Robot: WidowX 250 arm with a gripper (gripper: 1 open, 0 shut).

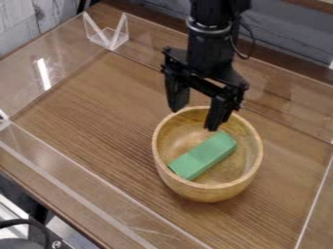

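A round tan bowl (247, 179) sits at the lower middle right of the table, with a green rectangular block (202, 156) lying inside it at a slant. My black gripper (205, 100) hangs just above and behind the bowl's far rim, its fingers spread open, with nothing seen held between them.
A clear plastic piece (109, 34) stands at the back left. The wooden table (78, 117) is clear to the left and right of the bowl. A black cable shows at the lower left corner.
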